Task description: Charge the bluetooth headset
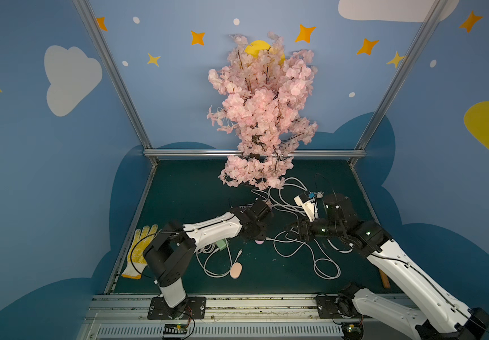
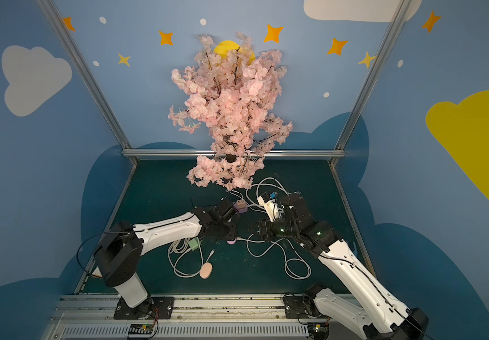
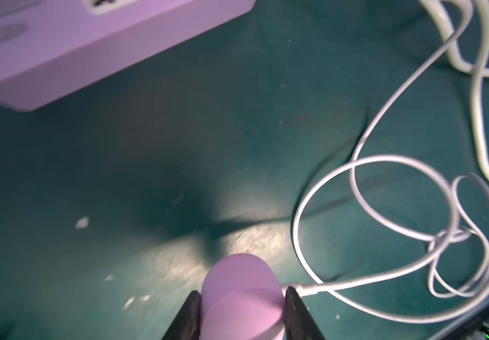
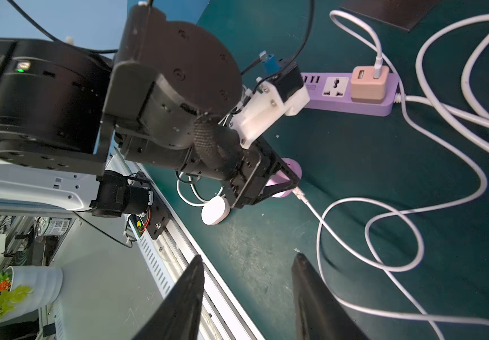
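Note:
A round purple headset case (image 3: 243, 300) sits between the fingertips of my left gripper, which is shut on it, low over the table. A white cable (image 4: 335, 232) reaches the case, its plug end (image 4: 299, 194) meeting the case's side in the right wrist view. My right gripper stands open and empty, apart from the cable and to the right of the case. The cable's other end runs to a pink charger (image 4: 369, 85) seated on the purple power strip (image 4: 340, 104). How deep the plug sits in the case cannot be told.
A second pale pink round case (image 1: 236, 270) lies near the front edge, beside a green charger (image 1: 221, 244) with coiled cable. A glove (image 1: 139, 249) lies at far left. Loose cable loops (image 1: 326, 269) cover the right side; pink blossoms (image 1: 261, 107) stand behind.

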